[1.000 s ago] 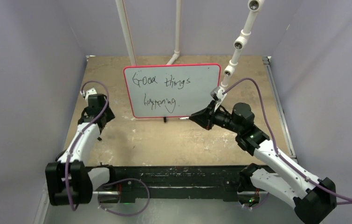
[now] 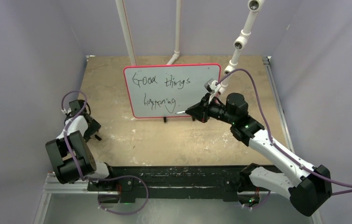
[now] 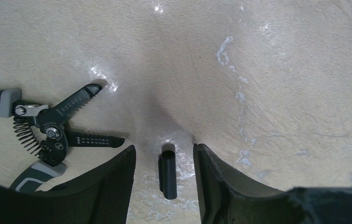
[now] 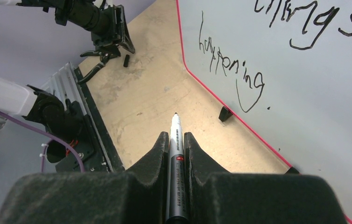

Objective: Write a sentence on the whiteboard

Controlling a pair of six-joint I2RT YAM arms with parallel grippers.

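Note:
A whiteboard with a red rim bears the black handwriting "Good things happening." on its face. My right gripper is near its lower right part, shut on a marker whose bare white tip points left. Whether that tip touches the board cannot be told from above; in the right wrist view it appears apart from it. On the table lies a small black cap. My left gripper stands open above it, a finger to each side and nothing gripped.
Open wire strippers lie left of the cap, close to the left fingers. Black clips stick out under the board's lower edge. The table is clear between the two arms.
The left arm has drawn back and to the left, baring the cap in the top view. My right gripper, still with the marker, has shifted slightly left and up along the board.

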